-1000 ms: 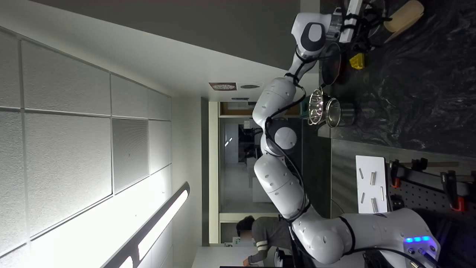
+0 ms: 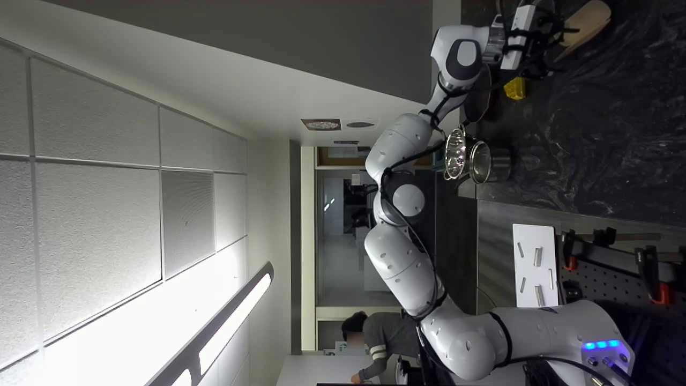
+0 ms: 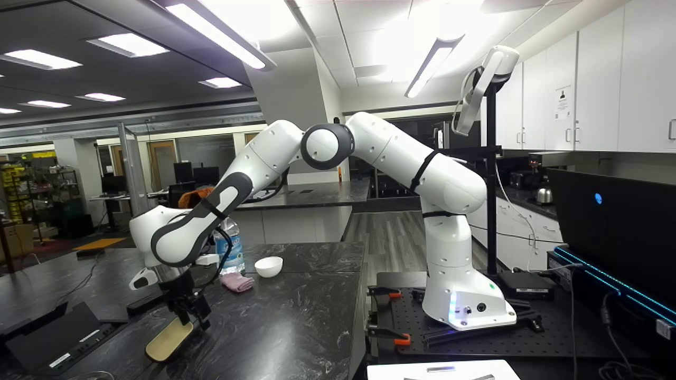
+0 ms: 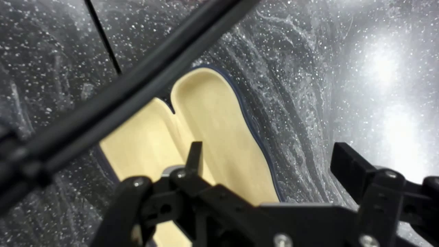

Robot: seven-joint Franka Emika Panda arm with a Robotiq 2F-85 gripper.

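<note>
A beige tray (image 4: 222,123) with a dark blue outer edge and two long lobes lies on the dark counter. It shows again beside the arm's end in exterior view 2, as a tan oval tray (image 3: 167,342), and near the top right of exterior view 1 as a tan tray (image 2: 587,26). My gripper is open, with its fingers wide apart. In the wrist view, the left fingertip (image 4: 195,158) appears over the tray, while the right one is over bare counter past the tray's edge. The gripper's body hides the tray's lower part. Contact cannot be made out.
A yellow object (image 2: 515,88), a dark pan (image 2: 476,103) and a metal pot (image 2: 496,163) stand along the counter. A white bowl (image 3: 269,266), a pink cloth (image 3: 236,282) and a water bottle (image 3: 229,247) stand behind the gripper. Counter toward the robot's base is clear.
My gripper has come lower, nearer the counter and the tray; the wrist has shifted rightward in exterior view 1. The tray has not visibly moved.
</note>
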